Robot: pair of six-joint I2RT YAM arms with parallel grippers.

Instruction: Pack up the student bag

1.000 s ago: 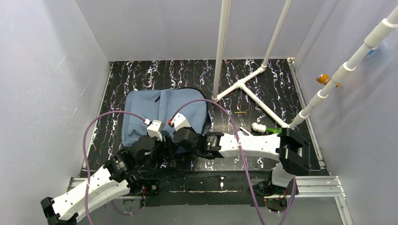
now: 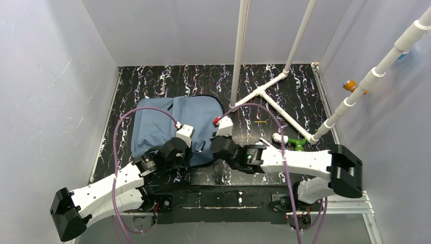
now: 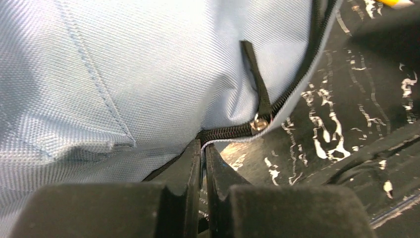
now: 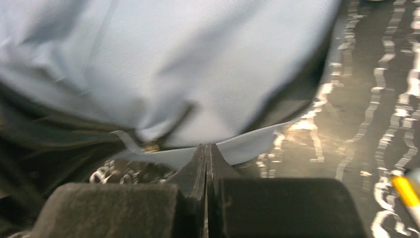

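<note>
The blue-grey bag (image 2: pixel 155 124) lies flat on the left half of the table, its black zipper (image 3: pixel 230 132) along the near edge. My left gripper is shut with a thin fold of the bag's edge between its fingertips. Just to the right of it, the zipper's slider and black pull tab (image 3: pixel 257 84) hang free. My right gripper is shut in front of the bag's near edge, right of the slider (image 4: pixel 151 147); nothing shows between its fingers. In the top view, both sets of fingertips are hidden by the arms.
White pipes (image 2: pixel 262 91) form a frame standing on the table to the right. A green object (image 2: pixel 297 143) lies by its foot. A yellow-marked item (image 4: pixel 406 191) shows at the right wrist view's edge. Behind the bag, the table (image 2: pixel 152 81) is clear.
My right gripper has moved right along the bag's near edge, away from the left one. The left gripper has also shifted somewhat right. The bag has stayed roughly in place.
</note>
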